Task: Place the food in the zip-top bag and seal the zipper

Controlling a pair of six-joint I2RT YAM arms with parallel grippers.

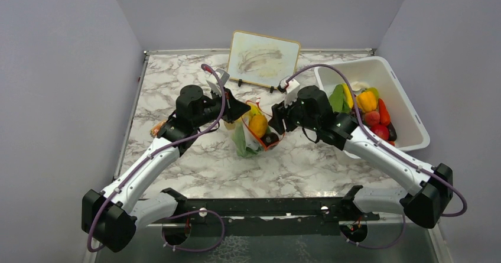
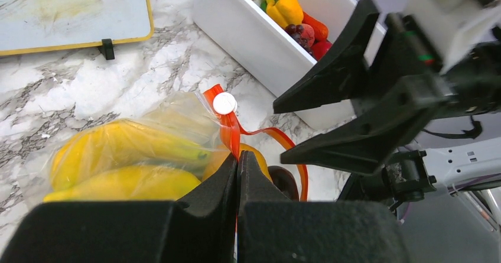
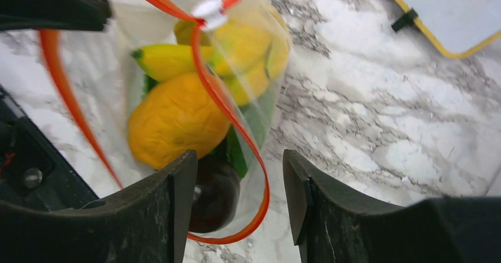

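Observation:
The clear zip top bag [image 3: 273, 106] stands with its orange zip edge [image 2: 288, 143] spread open toward my right arm. Inside are yellow bananas [image 2: 127, 182], an orange-yellow fruit [image 3: 177, 121] and a dark round item [image 3: 214, 195]. My left gripper [image 1: 244, 109] is shut on the bag's rim, the orange strip running between its fingertips. Just right of the mouth, my right gripper is open and holds nothing. In the right wrist view, part of the orange edge shows between its fingers. A white slider [image 2: 225, 103] sits on the zip.
At the right stands a white bin [image 1: 407, 118] of vegetables and fruit, close behind my right forearm. A framed whiteboard [image 1: 264, 59] is at the back. Bare marble tabletop [image 1: 236, 177] lies in front of the bag.

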